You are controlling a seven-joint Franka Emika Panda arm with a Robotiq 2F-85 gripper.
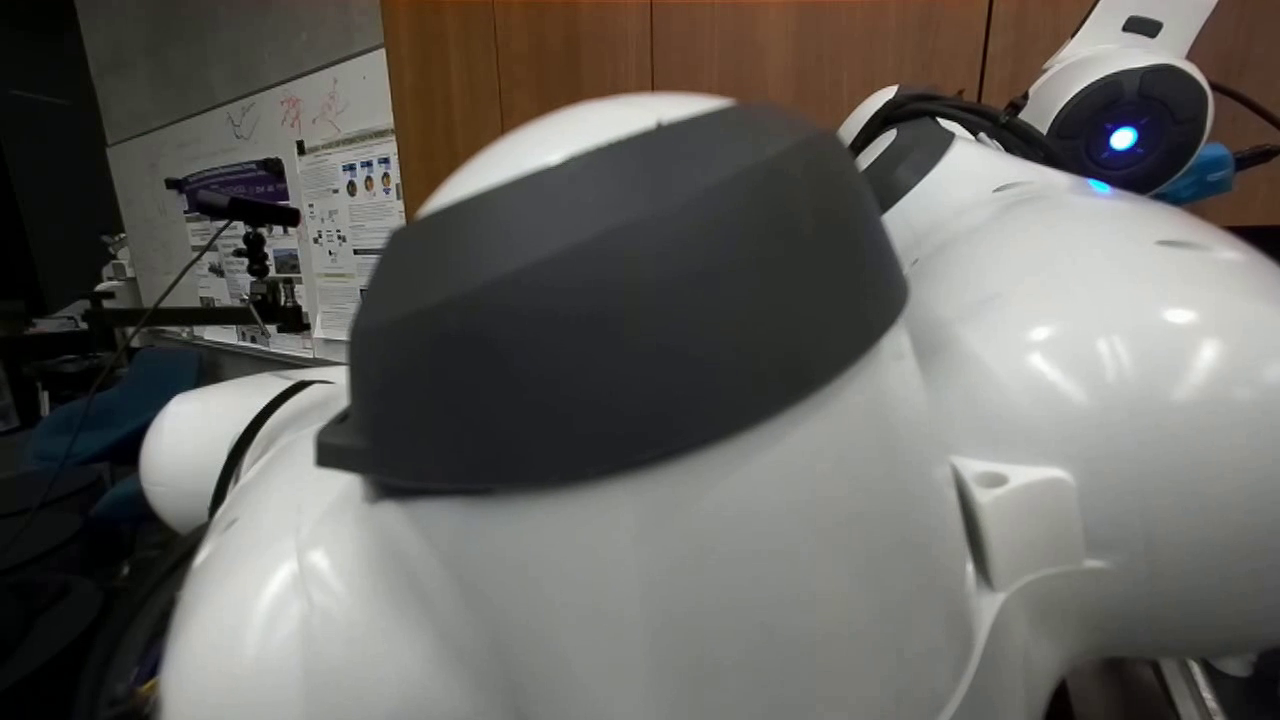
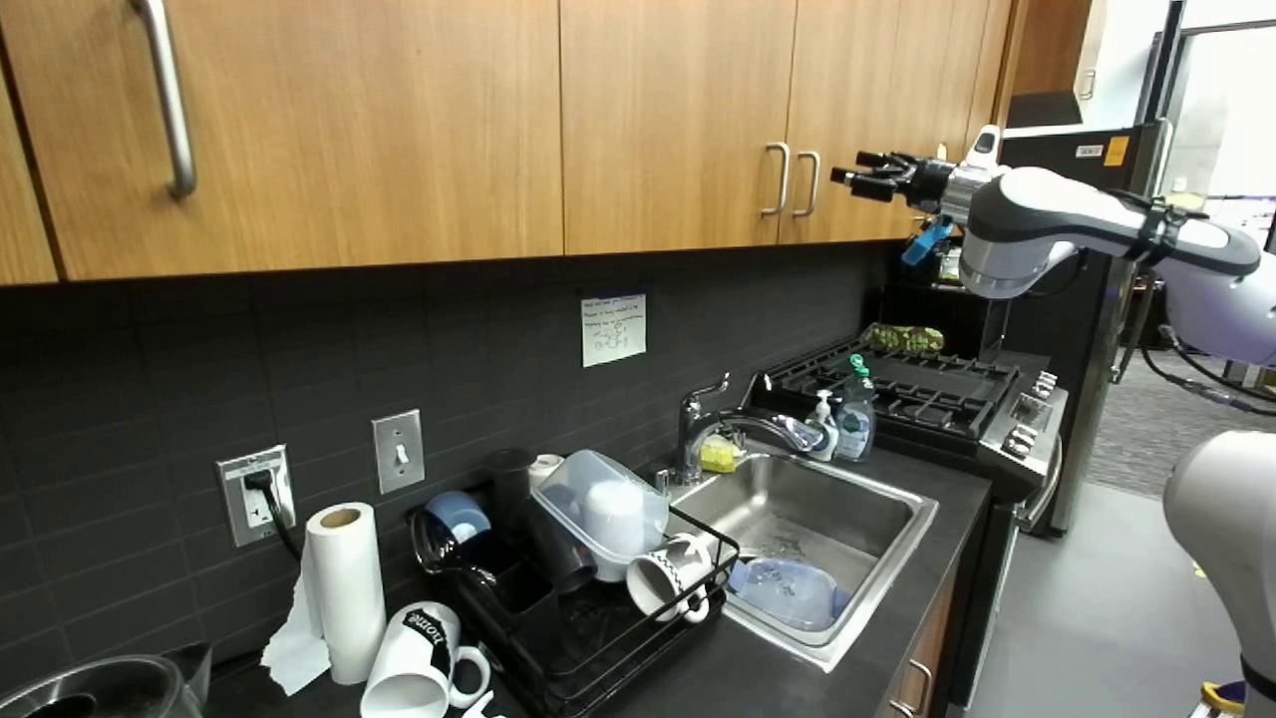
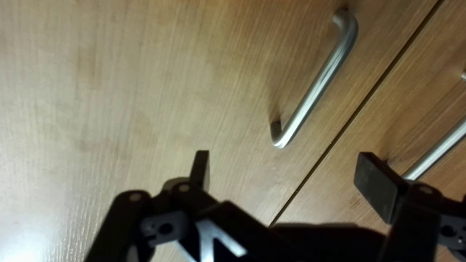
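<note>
My gripper is open and empty in front of the wooden upper cabinet doors, its two dark fingers spread wide. Beyond the gap between them, a slanted metal bar handle (image 3: 315,92) is fixed to the left door (image 3: 131,87). A second handle (image 3: 437,150) on the neighbouring door is partly covered by the right finger (image 3: 378,185). In the second exterior view the gripper (image 2: 837,181) points left, near the pair of handles (image 2: 784,179); whether it touches them cannot be told there. The first exterior view is filled by the white arm (image 1: 660,576), hiding the gripper.
Below the cabinets are a stove (image 2: 933,389), a steel sink (image 2: 891,533) with a tall faucet (image 2: 690,437), and a black dish rack (image 2: 598,682) full of dishes. A paper towel roll (image 2: 348,598) stands at the left. Open air surrounds the gripper in front of the cabinets.
</note>
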